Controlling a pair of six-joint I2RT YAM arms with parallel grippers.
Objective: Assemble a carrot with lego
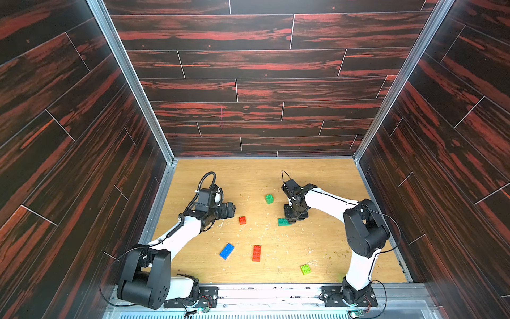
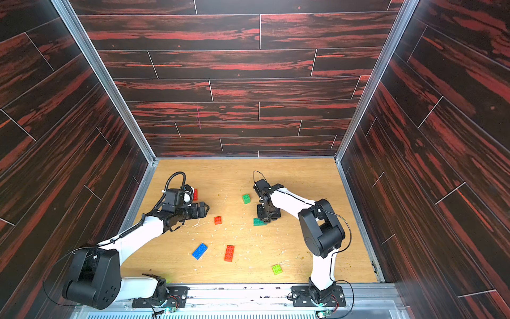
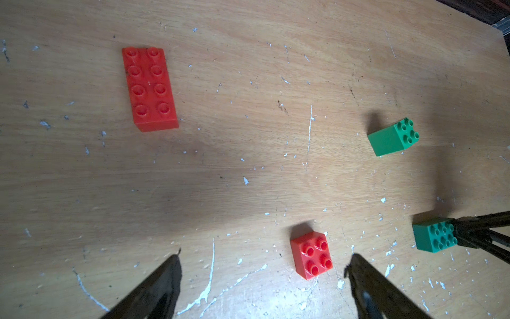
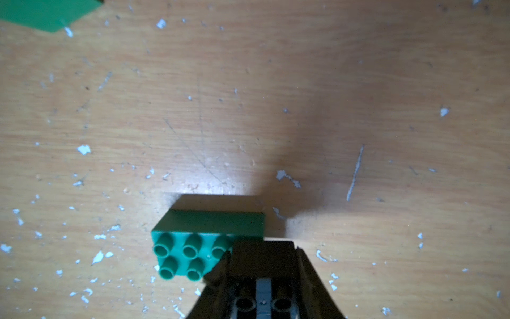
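A teal brick lies on the table, studs up. At its right end my right gripper is low, with a dark block between its fingers that overlaps the teal brick in view; whether they are joined is hidden. Left of there my left gripper is open and empty above the table. A small red brick stands ahead, near its right finger. A long red brick lies farther back. Behind the teal brick sits a green brick.
Toward the front lie a blue brick, another long red brick and a lime brick. The back of the table is clear. My right forearm crosses the right half.
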